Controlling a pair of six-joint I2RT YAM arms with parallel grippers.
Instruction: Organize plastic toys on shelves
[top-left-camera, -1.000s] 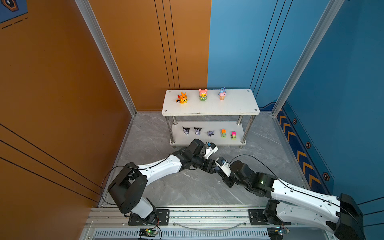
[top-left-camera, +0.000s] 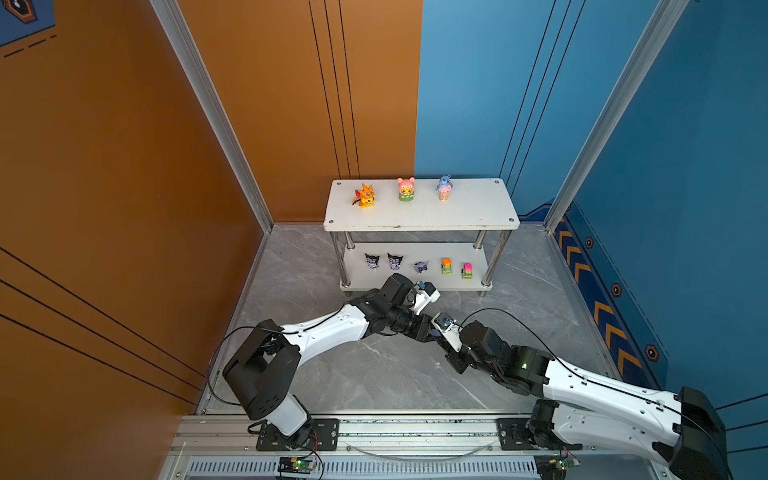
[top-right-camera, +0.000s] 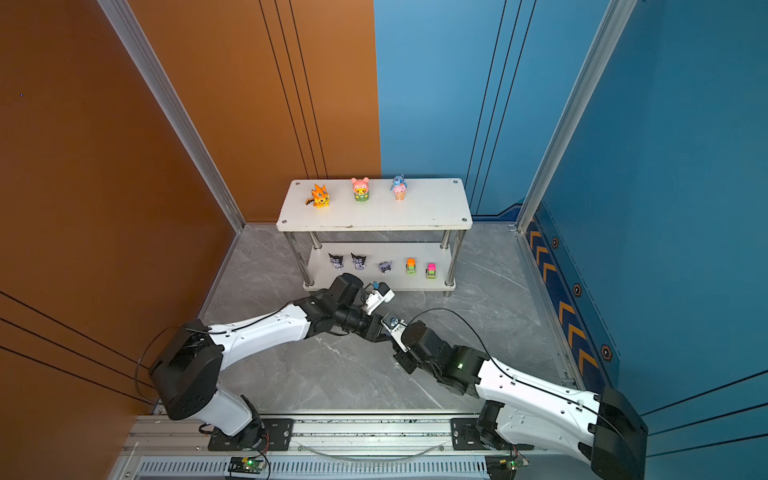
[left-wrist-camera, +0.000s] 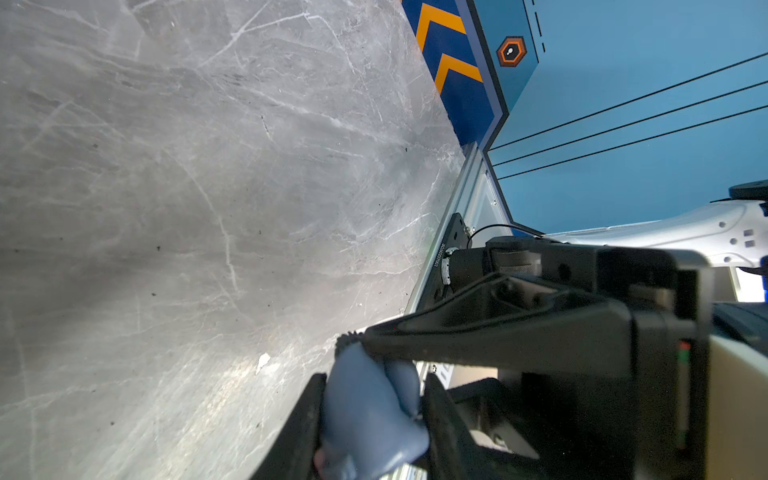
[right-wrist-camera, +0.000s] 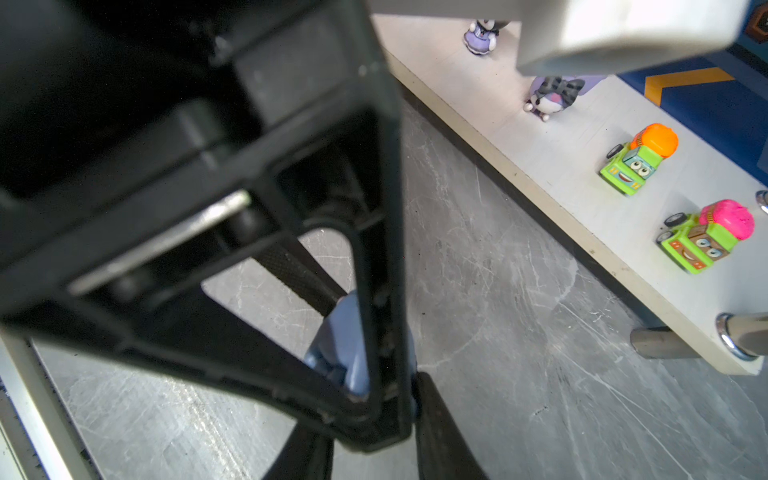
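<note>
A blue toy (left-wrist-camera: 368, 420) is pinched where my two grippers meet above the floor; much of it is covered by fingers. In the left wrist view my left gripper is shut on one side of it, and a right finger presses against its upper end. My right gripper is shut on the same toy (right-wrist-camera: 340, 340), largely behind the left gripper's black frame. On the shelf's top board (top-left-camera: 480, 208) stand an orange toy (top-left-camera: 365, 196), a pink-and-green toy (top-left-camera: 406, 189) and a blue-and-pink toy (top-left-camera: 445, 188).
The lower board (top-left-camera: 368, 280) carries several purple-black figures (top-left-camera: 395, 261), an orange-topped green truck (right-wrist-camera: 640, 158) and a pink-topped one (right-wrist-camera: 704, 237). Metal posts (top-left-camera: 497, 256) hold up the boards. Bare grey floor (top-left-camera: 336, 376) lies around the arms.
My left arm has shifted slightly right and toward the shelf, its gripper staying against the right one. The right arm looks almost still. The toys on both boards have not moved.
</note>
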